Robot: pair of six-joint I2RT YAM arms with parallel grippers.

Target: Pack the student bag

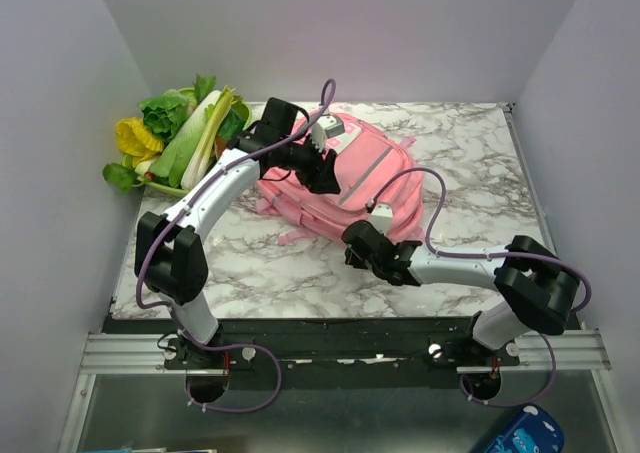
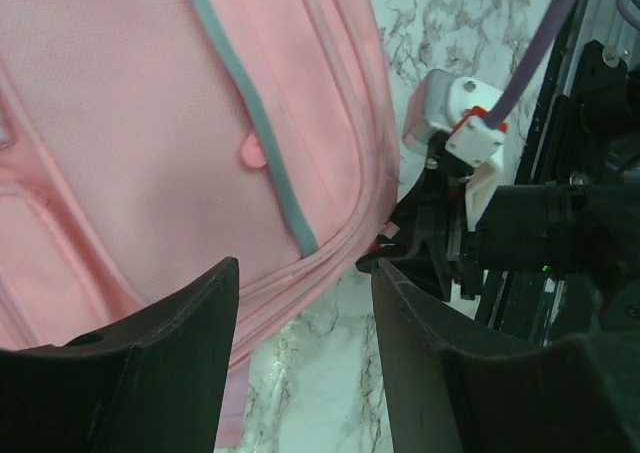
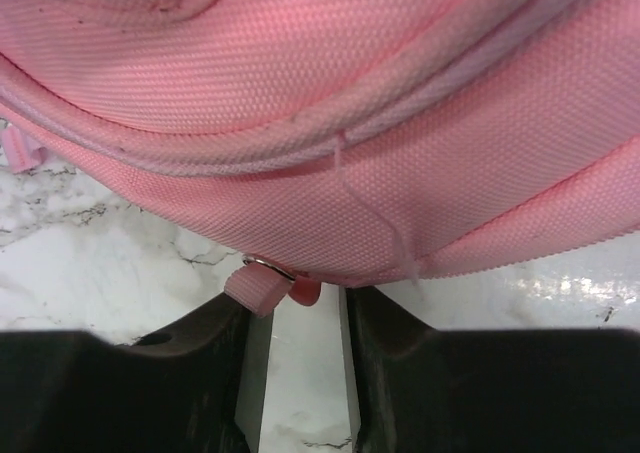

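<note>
In the top view a pink backpack [image 1: 330, 178] with grey stripes lies flat at the middle of the table. Above its upper face hangs my left gripper [image 1: 325, 185]; in the left wrist view its fingers [image 2: 205, 318] stand apart over the pink fabric, with nothing between them. My right gripper [image 1: 355, 261] is at the bag's near edge. In the right wrist view, a small pink tab [image 3: 258, 287] and a red zipper pull [image 3: 306, 292] hang at the fingertips [image 3: 372, 308], which are parted; neither looks clamped.
A green bowl of vegetables [image 1: 185, 138] stands left of the bag, close to my left arm. Bare marble table [image 1: 265, 283] lies in front and to the right. A blue patterned item [image 1: 525, 433] shows at the bottom right, off the table.
</note>
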